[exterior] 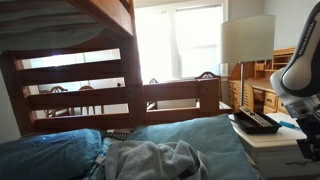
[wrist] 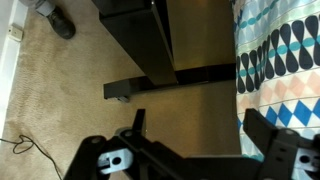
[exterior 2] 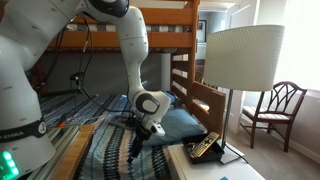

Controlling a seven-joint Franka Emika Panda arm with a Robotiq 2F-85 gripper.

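In the wrist view my gripper is open, its dark fingers wide apart with nothing between them. Below it is brown floor, with patterned bedding [wrist: 285, 75] on the right. Exterior view 2 has the gripper [exterior 2: 134, 152] pointing down in front of the bed, small and dark. At the right edge of exterior view 1, part of the white arm [exterior: 303, 75] hangs beside the nightstand. A grey blanket [exterior: 155, 160] lies crumpled on the bed beside a blue pillow [exterior: 48, 155].
A black tray [exterior: 255, 123] of items and a lamp [exterior: 247, 40] stand by the white nightstand [exterior: 285, 155]. A dark post [wrist: 145, 40] rises close ahead in the wrist view. A cable [wrist: 38, 148] lies on the floor. The wooden bunk frame [exterior: 130, 70] bounds the bed.
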